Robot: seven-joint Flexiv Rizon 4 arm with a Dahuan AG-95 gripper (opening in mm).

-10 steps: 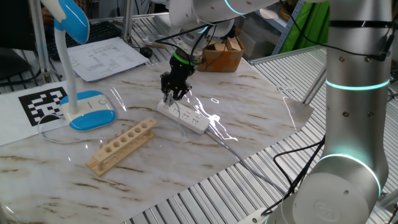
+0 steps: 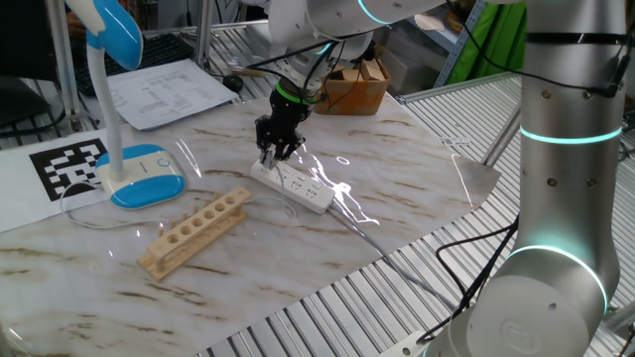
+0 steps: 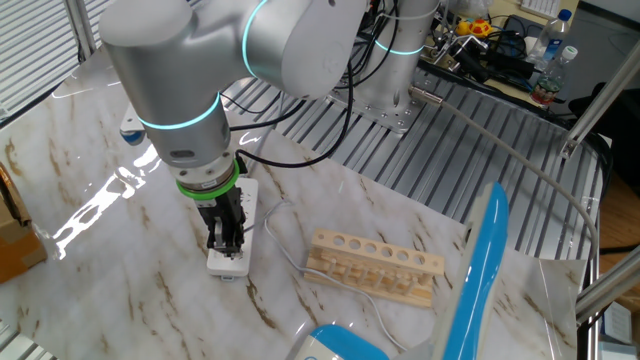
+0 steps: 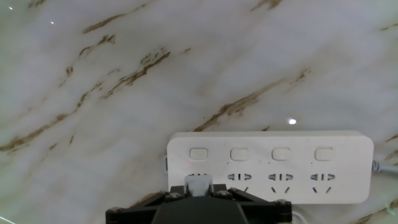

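Note:
A white power strip (image 4: pixel 270 168) lies flat on the marble-patterned table, with a row of switches and sockets. In the wrist view, my gripper stands over its leftmost socket. A pale plug (image 4: pixel 198 182) shows between the fingers, which are shut on it. The plug covers part of that socket; whether its pins are inside is hidden. A small red light glows beside the leftmost switch. In exterior view 2, my gripper (image 3: pixel 229 249) points down at one end of the power strip (image 3: pixel 249 200). A thin white cable (image 3: pixel 293 262) runs from near the gripper towards the lamp.
A blue-and-white desk lamp (image 2: pixel 146 182) stands at the left. A wooden rack (image 2: pixel 198 234) sits between it and the table's front edge. Behind my gripper is a cardboard box (image 2: pixel 352 91). Bare tabletop lies right of the strip.

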